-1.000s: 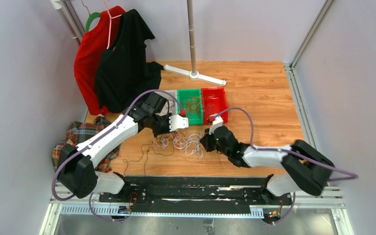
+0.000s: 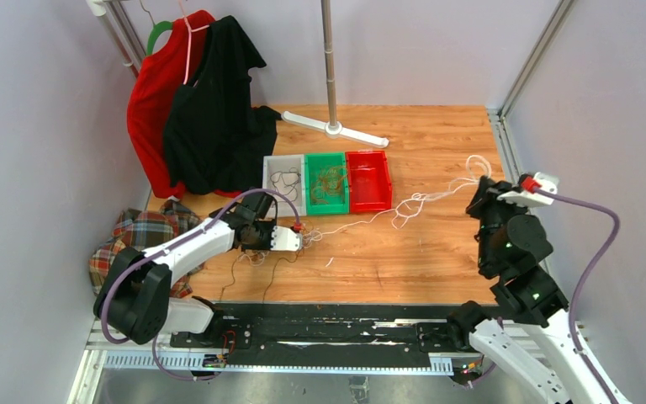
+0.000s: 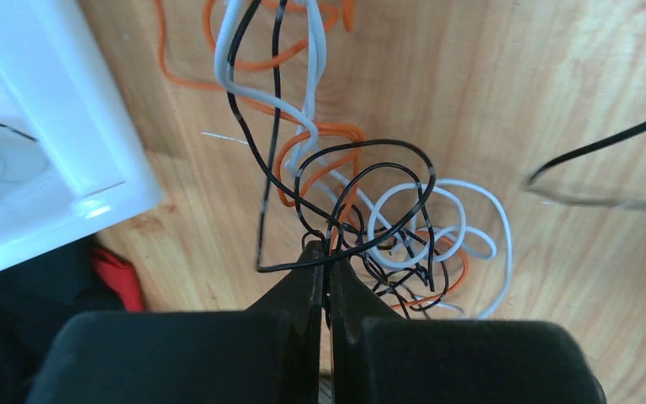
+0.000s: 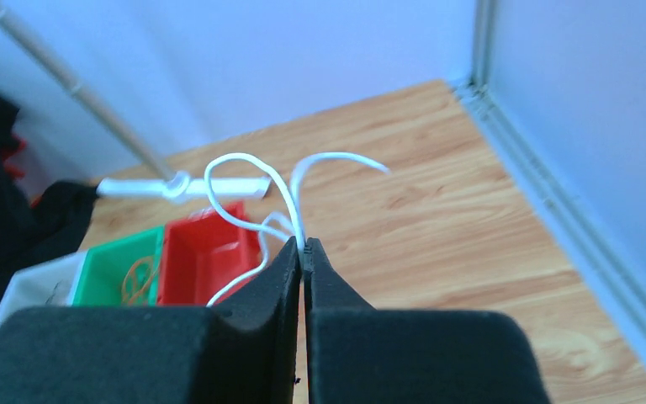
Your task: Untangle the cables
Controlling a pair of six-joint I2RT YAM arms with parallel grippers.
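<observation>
A white cable (image 2: 416, 199) stretches across the table from the tangle on the left to my right gripper (image 2: 473, 209), raised at the right side. In the right wrist view its fingers are shut on the white cable (image 4: 293, 206), whose strands loop out above the tips. My left gripper is low over the tangle, shut on a black cable (image 3: 271, 268) that crosses its tips. Around and beyond those tips, black, orange and white strands are mixed: an orange cable (image 3: 341, 130) and white loops (image 3: 488, 244). What else the left fingers pinch is hidden.
Behind the tangle stand a white bin (image 2: 271, 195) with dark cable, a green bin (image 2: 326, 207) with orange cable and an empty red bin (image 2: 370, 181). Hanging clothes (image 2: 219, 101) and plaid cloth (image 2: 147, 240) are at left. The right-hand tabletop is largely bare.
My right gripper has swung right and away from the tangle, drawing the white cable out into a long line. The left gripper has shifted slightly left, and the black strands on the table have moved.
</observation>
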